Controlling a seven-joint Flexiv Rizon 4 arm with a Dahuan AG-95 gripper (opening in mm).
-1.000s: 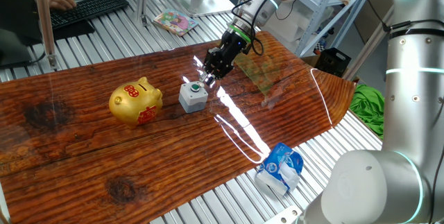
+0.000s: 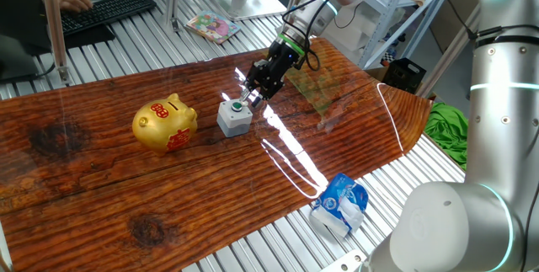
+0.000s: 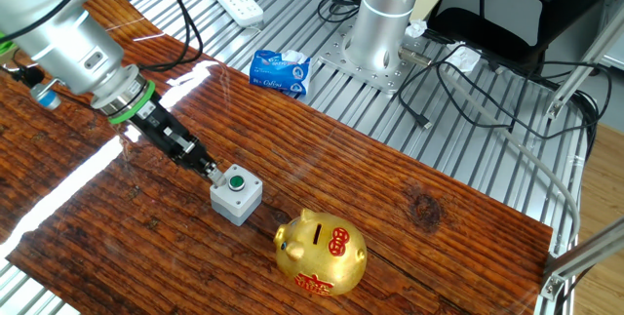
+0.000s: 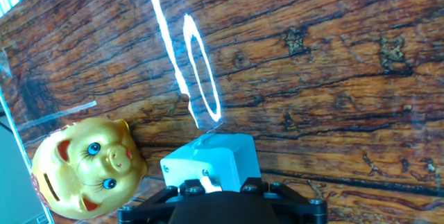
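A pale grey box [image 3: 235, 198] with a green button [image 3: 237, 182] on top sits on the wooden table. My gripper [image 3: 217, 176] reaches down at a slant, its tip right at the box's upper edge beside the button. The fingers look drawn together into a narrow tip, with nothing visible between them. In the wrist view the box [image 4: 211, 160] lies just beyond the gripper's dark body, which covers the button. From exterior view 1, the gripper tip [image 2: 250, 96] is close to the button [image 2: 237, 107]; whether they touch cannot be told.
A golden piggy bank [image 3: 322, 253] stands beside the box. A blue tissue pack [image 3: 280, 71] lies at the table's edge near the robot base. Bare wood [image 2: 101, 188] spreads around, with bright reflections on it.
Over the last second my gripper has hardly moved beside the button. The box and the piggy bank have stayed in place.
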